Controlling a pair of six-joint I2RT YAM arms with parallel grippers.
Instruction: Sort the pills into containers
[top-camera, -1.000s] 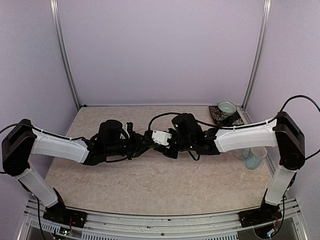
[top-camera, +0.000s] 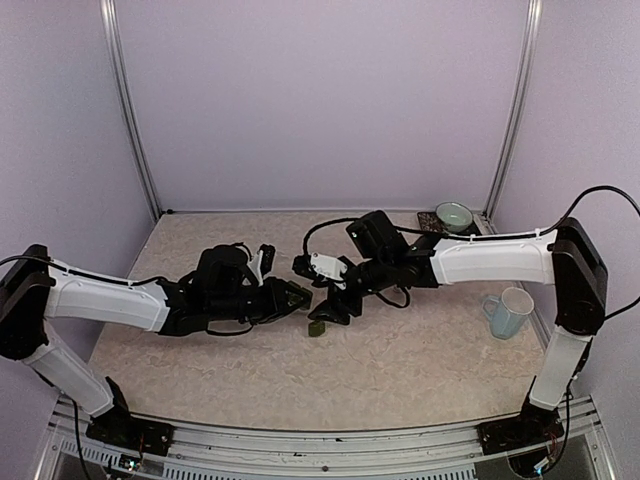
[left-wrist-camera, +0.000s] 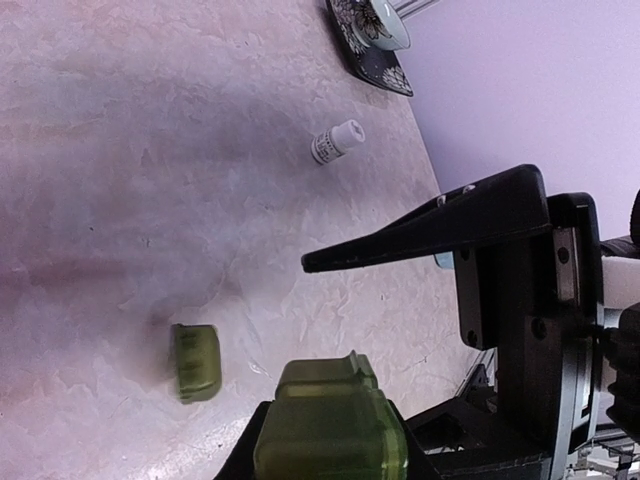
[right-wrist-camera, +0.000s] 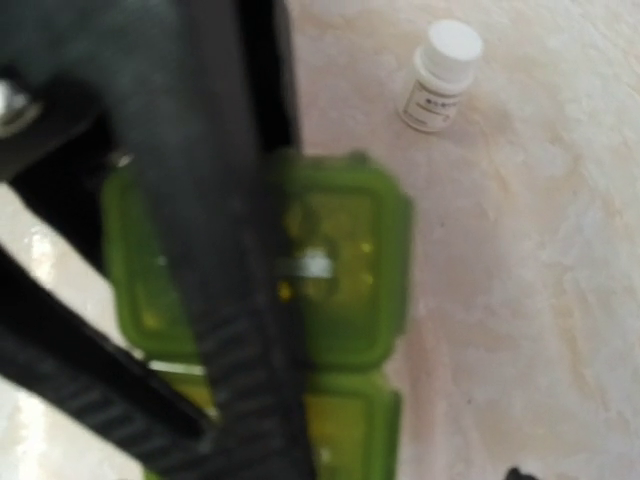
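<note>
My left gripper (top-camera: 290, 298) is shut on a green pill box (left-wrist-camera: 330, 430), seen at the bottom of the left wrist view. A smaller green piece (left-wrist-camera: 197, 362) lies on the table below, between the two grippers. My right gripper (top-camera: 330, 305) hovers just right of the held box, its black fingers apart; in the right wrist view they cross blurred over green compartments (right-wrist-camera: 348, 270) with small yellow bits inside. Whether it touches them I cannot tell. A white pill bottle (left-wrist-camera: 336, 141) with a label stands on the table beyond.
A dark patterned tray (left-wrist-camera: 380, 70) with a pale bowl (top-camera: 454, 215) sits at the back right. A light blue mug (top-camera: 508, 315) stands at the right edge. The front and left of the tabletop (top-camera: 220, 380) are clear.
The two grippers have drawn slightly apart, and a green piece now shows on the table beneath them. The right gripper's fingertips moved slightly toward the front from a second ago.
</note>
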